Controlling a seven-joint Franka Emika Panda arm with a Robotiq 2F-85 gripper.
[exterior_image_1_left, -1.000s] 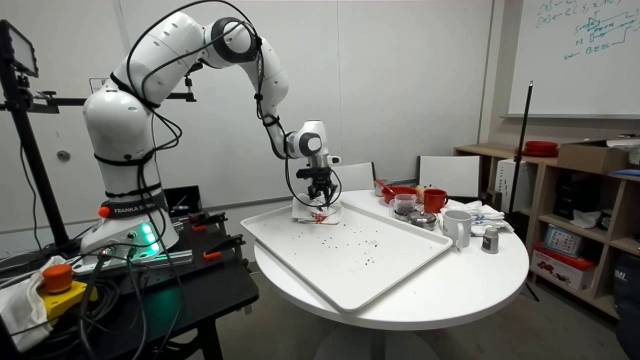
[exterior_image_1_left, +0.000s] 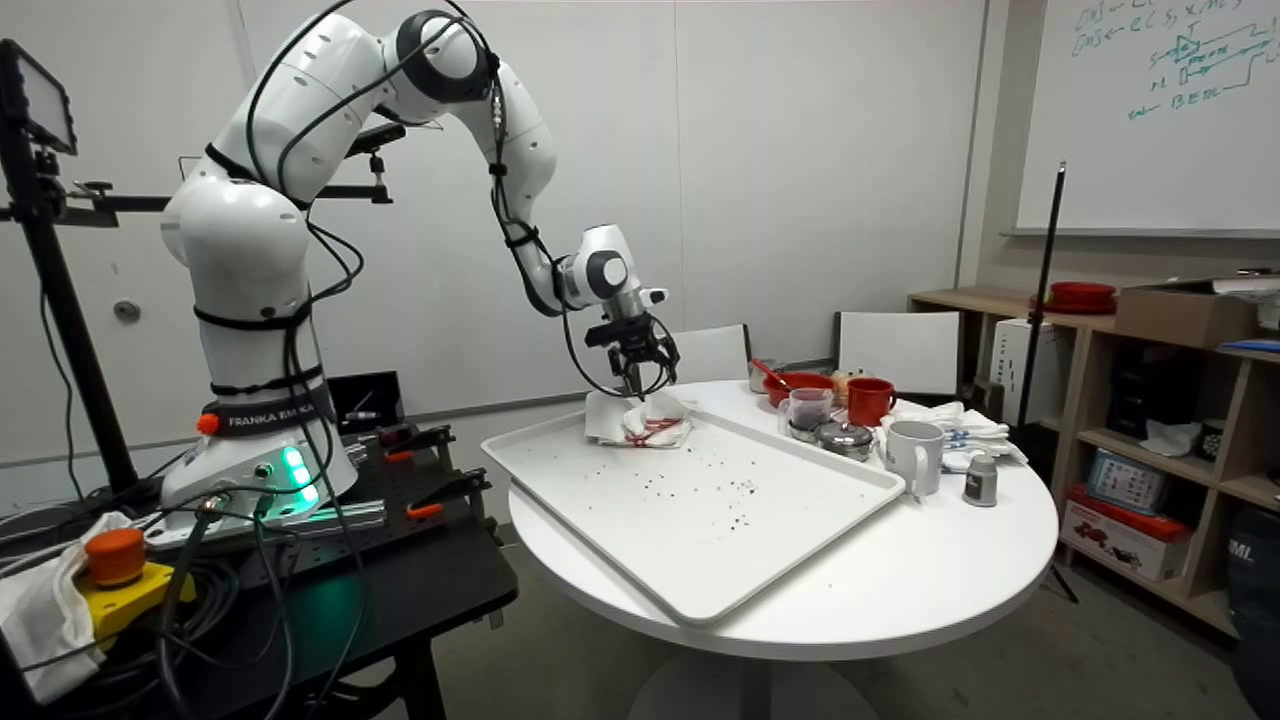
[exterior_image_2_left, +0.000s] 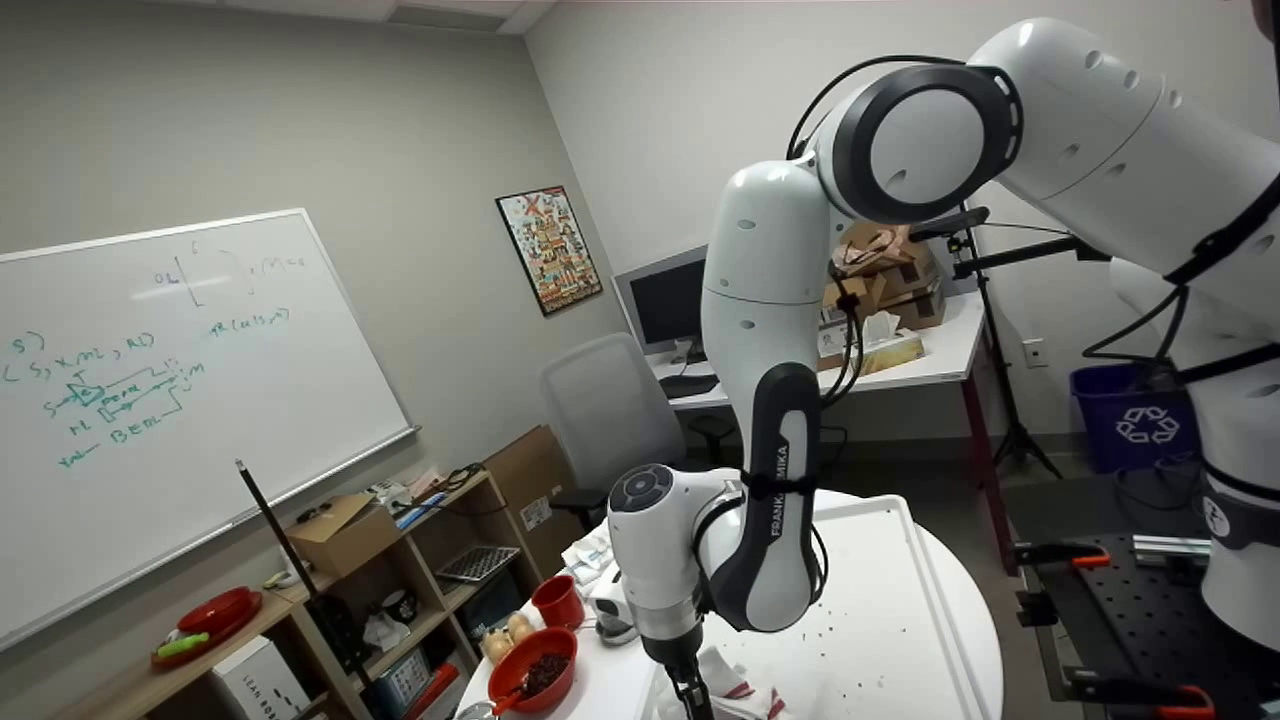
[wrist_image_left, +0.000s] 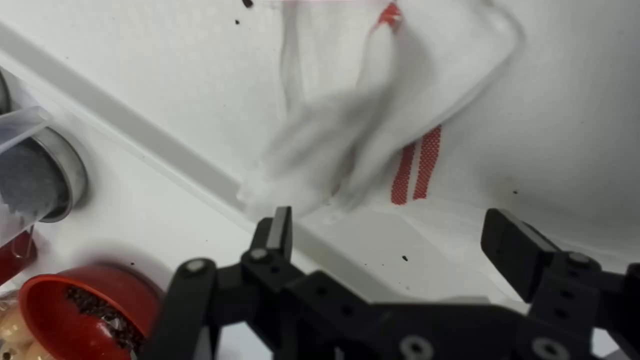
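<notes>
A white cloth with red stripes (exterior_image_1_left: 638, 422) lies crumpled in the far left corner of the large white tray (exterior_image_1_left: 744, 576). Just over it, in exterior view 1, is my gripper (exterior_image_1_left: 644, 394). From the wrist, my gripper shows its two fingers far apart with nothing between them; the cloth (wrist_image_left: 420, 162) spreads out below and beyond the fingertips, part of it blurred. Several dark crumbs (exterior_image_1_left: 738, 490) are scattered over the tray's middle. Exterior view 2 shows only some of the cloth (exterior_image_2_left: 744, 696), since the arm hides the rest.
Along the table's far side stand a red bowl (wrist_image_left: 129, 294) of dark bits, a red mug (exterior_image_1_left: 870, 400), a lidded metal pot (exterior_image_1_left: 845, 439), a grey mug (exterior_image_1_left: 915, 456) and a small grey shaker (exterior_image_1_left: 980, 480). Folded towels (exterior_image_1_left: 956, 430) lie behind. The tray's near half has free room.
The arm has drawn back slightly to the left, and the gripper has tilted and risen a little. The cloth's top sits lower and has slumped toward the right; the tray is unmoved.
</notes>
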